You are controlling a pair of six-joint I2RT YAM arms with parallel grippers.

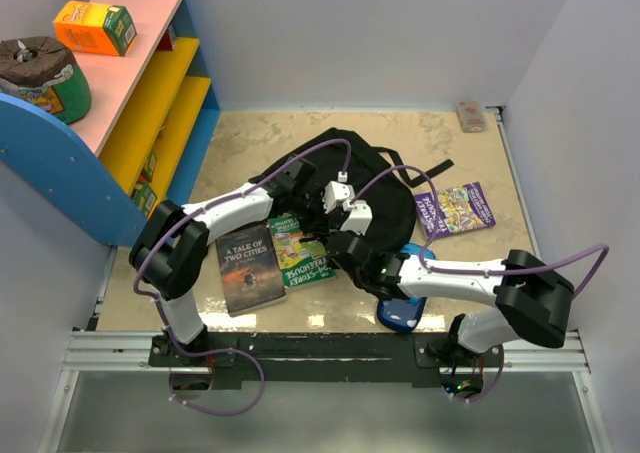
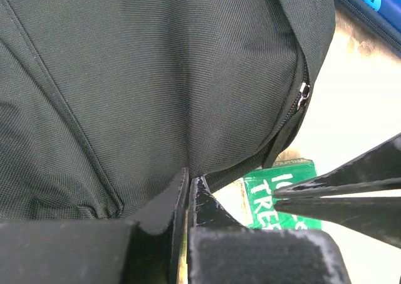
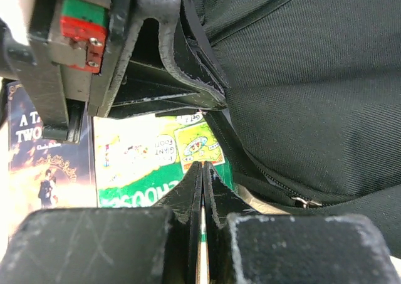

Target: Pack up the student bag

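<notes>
The black bag point(image 1: 392, 208) lies at the middle of the table. My left gripper is shut on the bag's edge where the zipper tape begins. In the left wrist view, the silver zipper pull point(image 2: 303, 96) hangs along that zipper, further up the edge. My right gripper is shut with nothing between its fingers, just off the bag's edge. The same zipper pull point(image 3: 306, 202) sits to the right of those fingertips, apart from them. Both grippers' tips are crowded together and partly hidden from the top.
A Tale of Two Cities point(image 1: 250, 270) and a green book point(image 1: 300, 255) lie left of centre, the latter just beneath the grippers. A blue case point(image 1: 402, 315) lies partly under the right arm, and a purple book point(image 1: 453, 210) beyond it. Shelves point(image 1: 150, 113) stand at left.
</notes>
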